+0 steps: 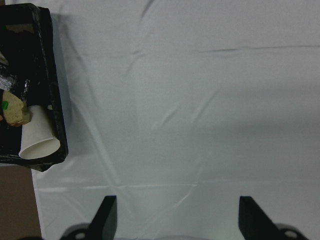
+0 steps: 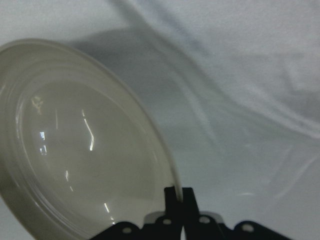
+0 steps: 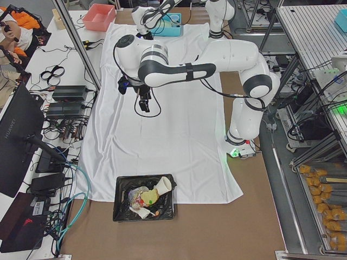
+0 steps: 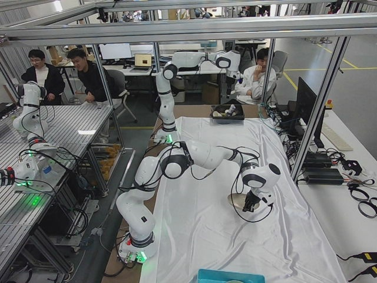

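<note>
A beige oval plate (image 2: 85,145) is held tilted above the white cloth, seen in the right wrist view and at the right gripper in the camera right view. My right gripper is shut at its rim, the rim running between the fingertips. My left gripper hangs open over bare cloth, with nothing between its fingers. In the left wrist view a black tray (image 1: 47,80) sits at the left, holding a white paper cup (image 1: 37,130) on its side, a bread-like piece (image 1: 15,110) and other scraps.
A blue bin (image 3: 176,30) stands at one end of the cloth, a pink bin (image 3: 99,16) on the side table. A monitor (image 3: 19,146) and cables line the side. The cloth's middle is clear beneath the left arm.
</note>
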